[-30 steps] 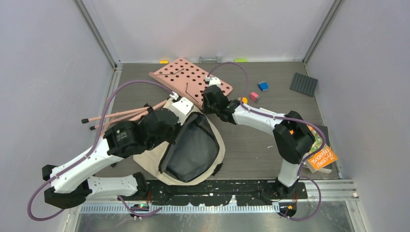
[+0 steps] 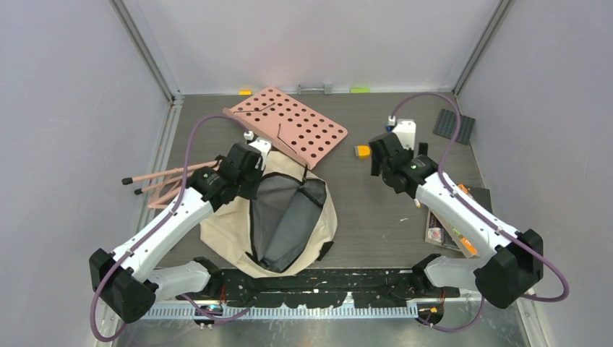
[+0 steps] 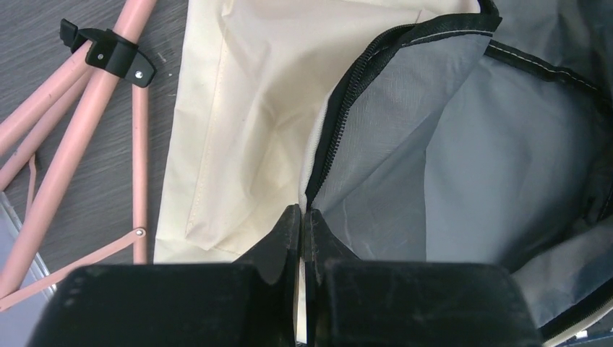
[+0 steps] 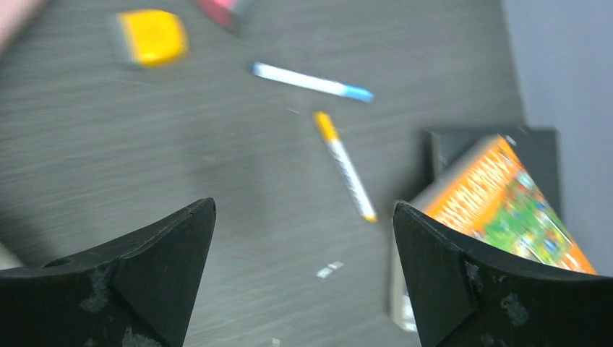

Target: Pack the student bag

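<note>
The cream bag (image 2: 329, 224) lies with its grey inside (image 2: 293, 224) facing up. In the left wrist view, my left gripper is shut, its fingertips pinching the bag's black zipper edge (image 3: 340, 119). Over the right part of the table, my right gripper is open and empty. Below it lie a blue-capped white pen (image 4: 307, 79) and a yellow-capped pen (image 4: 345, 163). Beyond them are a yellow block (image 4: 153, 36) and a partly cut-off red block (image 4: 228, 9). An orange-covered book (image 4: 499, 195) rests at the right among other books.
A pink perforated board (image 2: 289, 119) slants behind the bag, and pink folding legs (image 2: 170, 177) stand at its left. One dark grid pad (image 2: 454, 126) lies at the back right. Bare table (image 2: 361, 224) separates the bag from the books.
My right gripper has swung right, from beside the pink board to over the small objects. The left gripper has lowered a good way at the bag's left edge, and that side of the opening looks flatter.
</note>
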